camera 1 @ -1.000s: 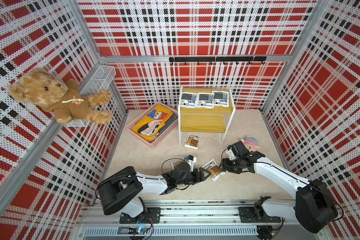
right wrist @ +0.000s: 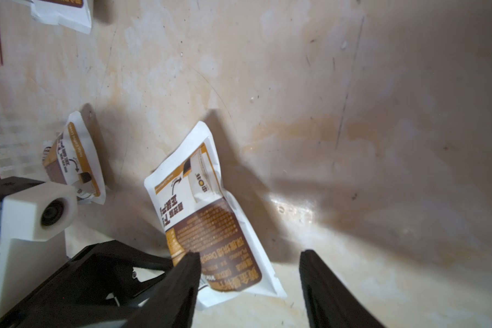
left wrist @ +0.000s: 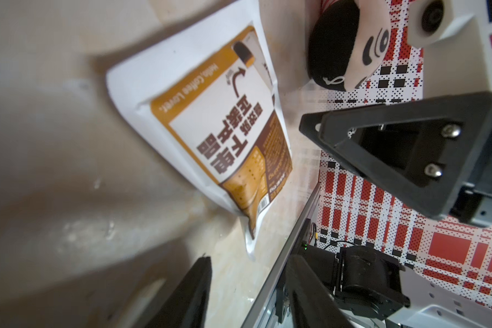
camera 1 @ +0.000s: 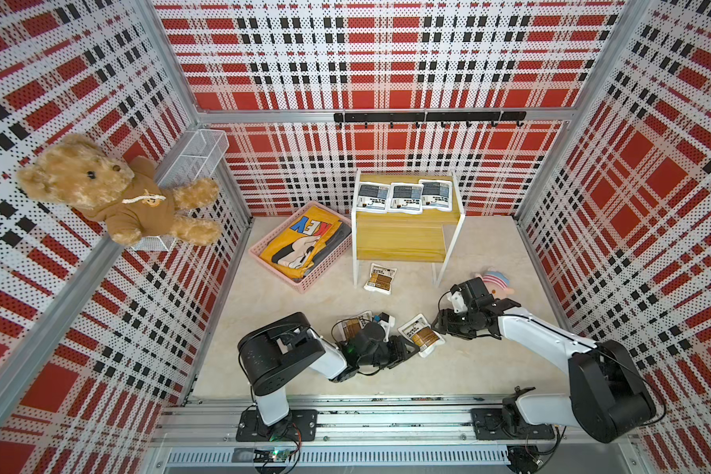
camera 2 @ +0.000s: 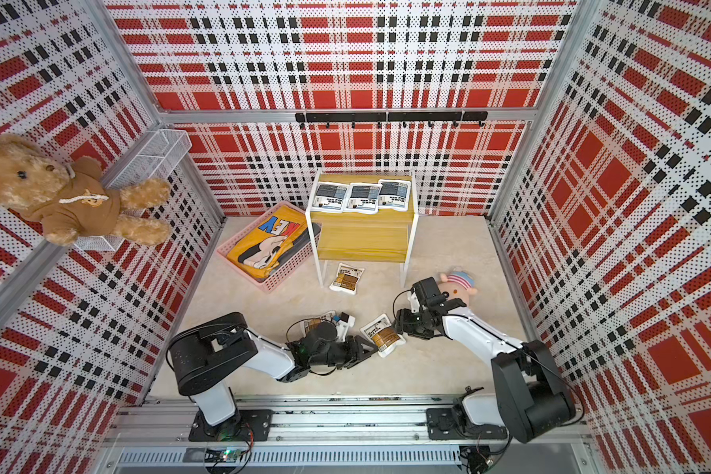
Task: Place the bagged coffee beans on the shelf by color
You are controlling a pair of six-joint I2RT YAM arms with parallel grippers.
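Observation:
A white coffee bag with a brown and orange label (camera 1: 420,333) lies on the table between my two grippers. My left gripper (camera 1: 409,350) is partly open at its left lower side, fingers (left wrist: 194,292) apart and empty. On the bag's right, my right gripper (camera 1: 440,323) is also partly open; its fingers (right wrist: 325,289) hold nothing. In the right wrist view the bag (right wrist: 213,235) lies just beyond them. Another such bag (camera 1: 355,325) is half hidden behind my left arm, and a third (camera 1: 380,278) lies before the shelf (camera 1: 403,251). Three blue-grey bags (camera 1: 406,197) line its upper level.
The shelf's lower level appears empty. To its left stands a pink basket (camera 1: 311,283) with yellow cloth. A small doll (camera 1: 495,281) lies behind my right arm. The two grippers are close together, and bare table lies to the right of the shelf.
My left arm's elbow has swung right and toward the back, its gripper shifting slightly right and down. My right arm's elbow has moved a little left. The bags look unmoved.

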